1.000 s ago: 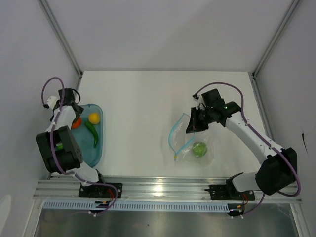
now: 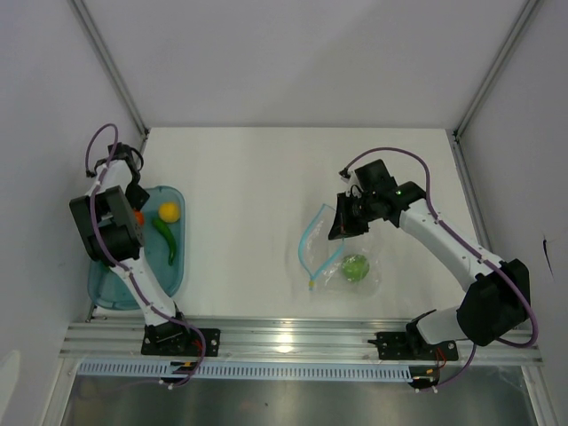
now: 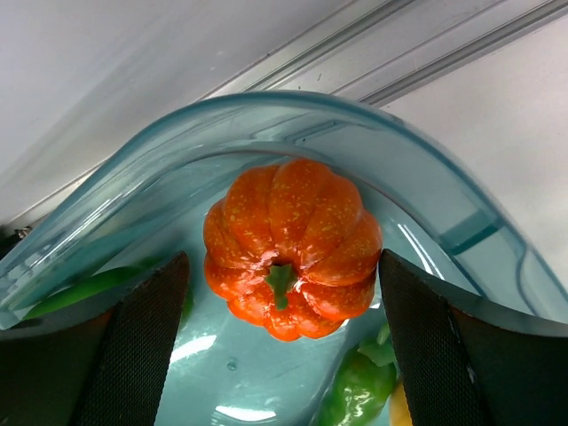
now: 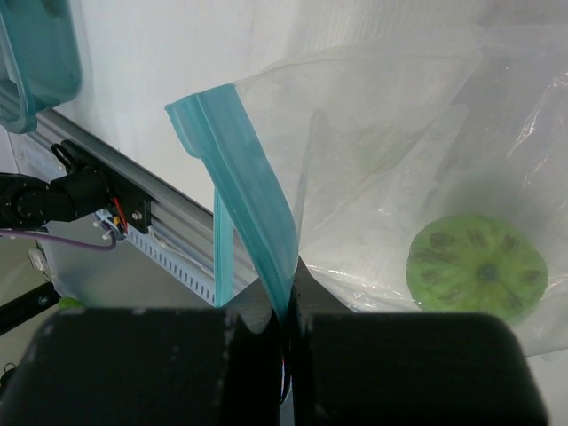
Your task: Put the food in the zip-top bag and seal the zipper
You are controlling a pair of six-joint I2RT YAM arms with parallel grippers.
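An orange pumpkin point(image 3: 293, 240) with a green stem lies in the blue tub point(image 2: 124, 297), seen from above in the left wrist view. My left gripper is open over it, one dark finger point(image 3: 133, 355) on each side of the pumpkin. The clear zip bag point(image 4: 373, 115) has a blue zipper edge point(image 4: 248, 169), and a green round food point(image 4: 479, 266) lies inside it. My right gripper is shut at the bag's blue edge, whose thin film runs down between the fingertips. In the top view the bag's mouth stands parted.
Also in the tub are a yellow fruit point(image 2: 169, 212) and a long green pepper point(image 2: 165, 240), with another green item point(image 3: 80, 288) near the wall. The white table point(image 2: 240, 213) is clear between tub and bag.
The right gripper and bag have moved slightly left.
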